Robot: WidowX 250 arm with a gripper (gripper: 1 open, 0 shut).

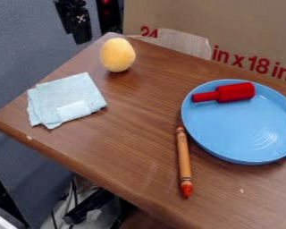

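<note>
My gripper (76, 27) hangs at the top left, dark and partly cut off by the frame edge, above and left of a yellow egg-shaped object (117, 55); whether its fingers are open or shut is unclear. A light blue folded cloth (64, 100) lies on the left of the wooden table. A blue plate (238, 139) on the right holds a red cylindrical object (234, 92) with a thin handle. An orange crayon (184, 163) lies just left of the plate.
A cardboard box (213, 27) stands behind the wooden table (110, 143). The table's middle is clear. Its left edge drops to a grey floor.
</note>
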